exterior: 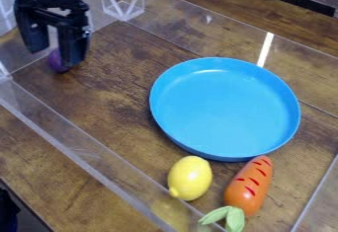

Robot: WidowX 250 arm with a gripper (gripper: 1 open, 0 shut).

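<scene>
My gripper point(53, 37) is at the upper left, open, its dark fingers hanging over a purple object point(59, 61), probably an eggplant, which is partly hidden behind it. A blue plate point(223, 108) fills the centre right. A yellow lemon point(189, 178) and an orange carrot point(248, 189) with a pale green top lie below the plate.
Clear plastic walls border the wooden surface point(113, 98) on several sides. The middle left of the surface, between the purple object and the plate, is free.
</scene>
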